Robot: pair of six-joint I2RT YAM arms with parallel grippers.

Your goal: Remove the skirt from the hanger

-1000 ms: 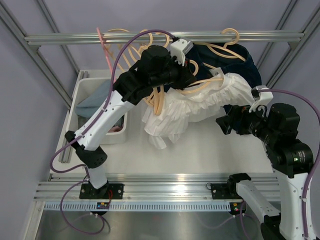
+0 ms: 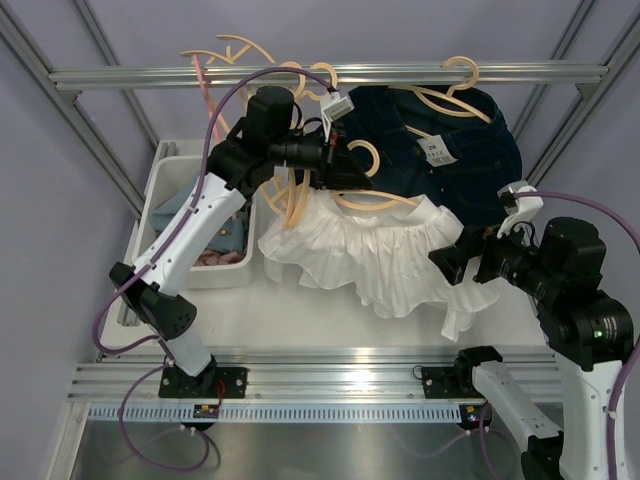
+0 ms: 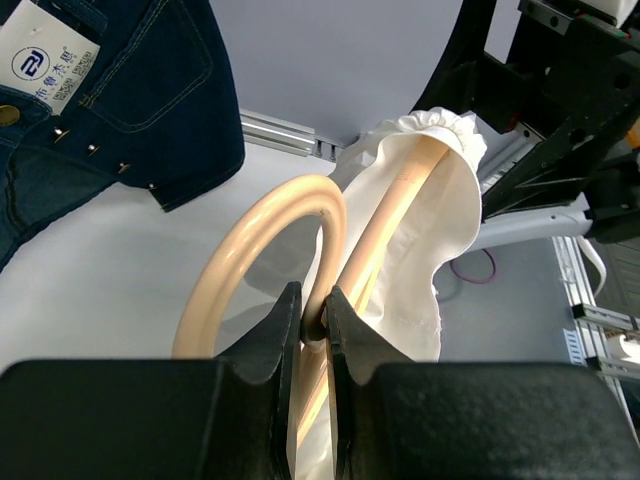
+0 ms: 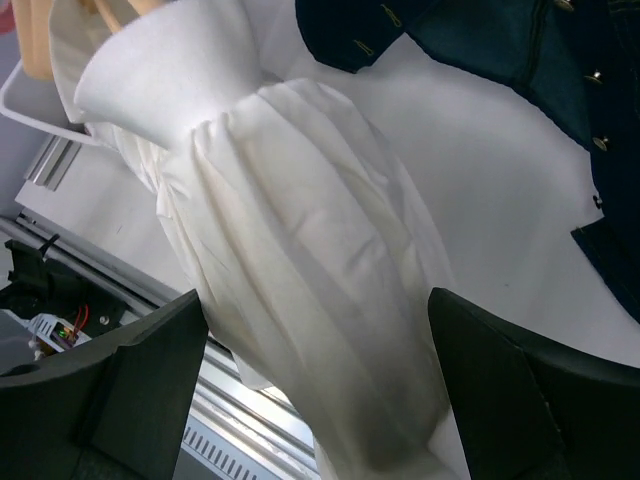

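Observation:
The white skirt [image 2: 370, 260] hangs spread out from a beige hanger [image 2: 370, 203] below the rail. My left gripper is shut on that hanger at the base of its hook, the skirt's waistband around the hanger's bar. My right gripper [image 2: 460, 250] stands open at the skirt's right side, its fingers either side of the white fabric [image 4: 300, 270] in the right wrist view; whether they touch it I cannot tell.
Dark denim garments [image 2: 470, 170] hang behind at the right. More hangers are on the rail [image 2: 150, 77]. A white bin [image 2: 170, 270] with cloth stands at the left.
My left gripper has moved left with the hanger and skirt. The right gripper has moved slightly toward the front and left.

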